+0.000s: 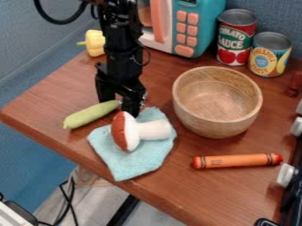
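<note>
My black gripper (118, 95) is low over the left part of the wooden table, just behind a pale green cucumber-like item (90, 115) and a light blue cloth (136, 162). On the cloth rests a toy mushroom (147, 131) with a red-brown cap. Whether the fingers are open or shut, or hold anything, is hard to tell at this size.
A wooden bowl (216, 101) sits at right, with an orange crayon (236, 161) in front. Two cans (235, 37), a toy microwave (184, 26) and a yellow object (92, 42) stand behind. The table's left front is bare near its edge (35, 119).
</note>
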